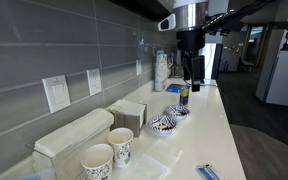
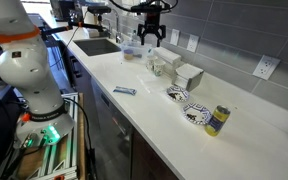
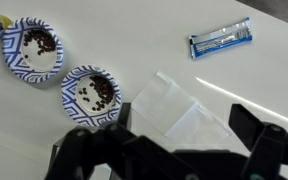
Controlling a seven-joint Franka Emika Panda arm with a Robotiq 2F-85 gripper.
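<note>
My gripper hangs high above the counter with its fingers wide apart; only the white sheets [image 3: 184,115] lying on the counter show below the gap. Two blue-and-white patterned bowls, a nearer one [image 3: 74,97] and a farther one [image 3: 24,70], hold dark bean-like bits and lie to the left in the wrist view. A blue packet [image 3: 221,38] rests on the counter at the upper right of that view. In exterior view 1 the gripper [image 1: 193,72] hangs over the bowls' part of the counter.
Two patterned paper cups [image 1: 96,160] stand near the wall beside a white box [image 1: 72,143]. Beyond the bowls is a blue-and-yellow can [image 2: 217,121]. Much of the counter [image 2: 199,150] is clear, and its front edge drops to the floor.
</note>
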